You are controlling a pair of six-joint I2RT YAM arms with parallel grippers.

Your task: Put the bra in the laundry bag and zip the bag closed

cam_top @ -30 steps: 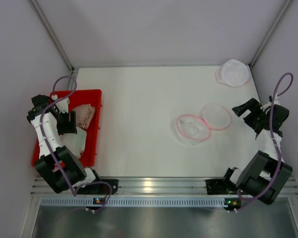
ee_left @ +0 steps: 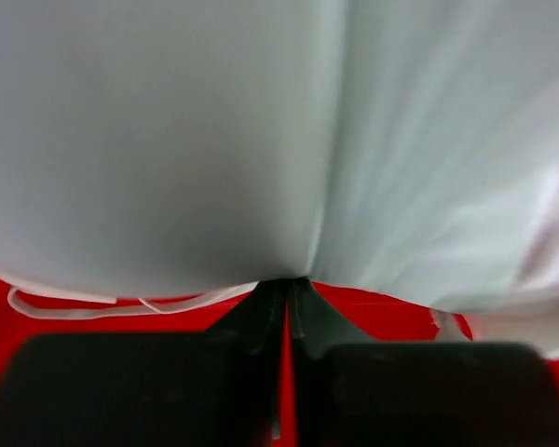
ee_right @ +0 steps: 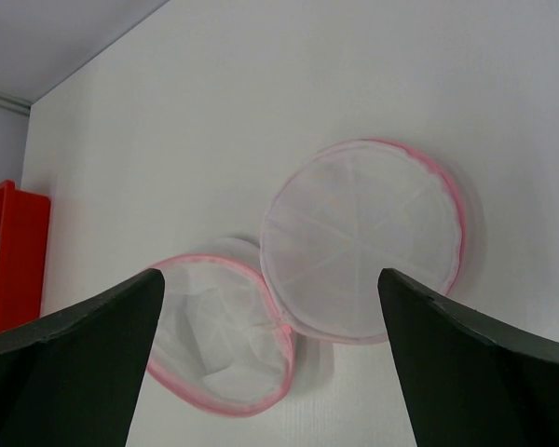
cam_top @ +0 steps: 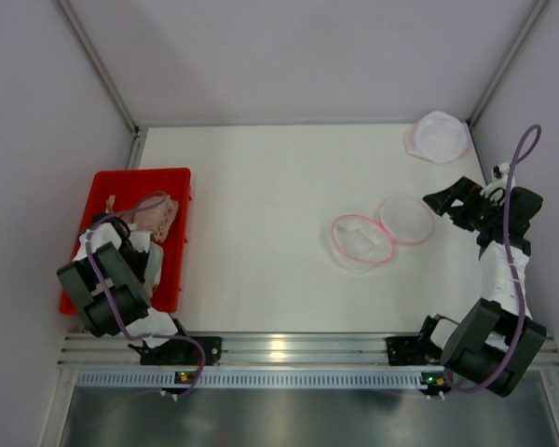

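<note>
A pale, whitish bra (cam_top: 155,264) lies in the red bin (cam_top: 184,223) at the left; its smooth cups (ee_left: 149,140) fill most of the left wrist view. Down in the bin, my left gripper has its fingertips close together at the cloth's lower edge. A thin gap shows between the fingers, and whether fabric is caught there is hidden. The white mesh laundry bag (cam_top: 361,244) with pink edging lies spread on the table, its round lid (ee_right: 354,237) folded open alongside. My right gripper hangs open and empty to the right of the bag.
A pinkish garment (cam_top: 156,216) shares the bin, behind the bra. Another white mesh bag (cam_top: 438,138) rests at the table's back right corner. The white table (cam_top: 261,223) is bare between the bin and the open bag.
My left gripper has come down and forward into the bin, onto the bra. The right arm has shifted slightly left. The bags have not moved.
</note>
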